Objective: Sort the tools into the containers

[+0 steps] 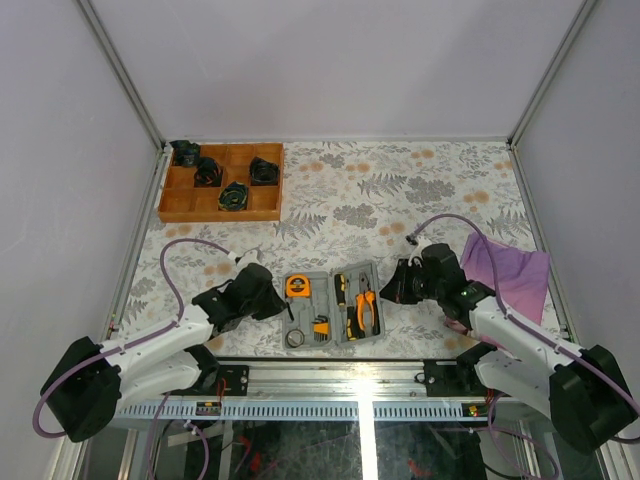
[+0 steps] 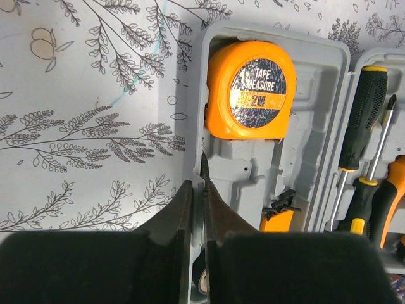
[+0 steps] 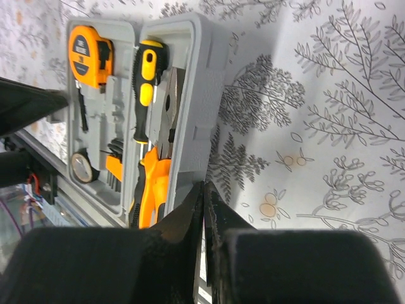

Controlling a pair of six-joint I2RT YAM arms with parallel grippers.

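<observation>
An open grey toolbox lies front centre, holding a tape measure, screwdrivers, orange pliers, a black tape roll and an orange-cased key set. My left gripper is shut on the toolbox's left wall, seen at the bottom centre of the left wrist view. My right gripper is at the box's right side; in the right wrist view its fingers are shut with their tips against that outer wall.
A wooden compartment tray with dark crumpled items stands at the back left. A purple cloth lies on the right. The middle and back of the table are otherwise clear.
</observation>
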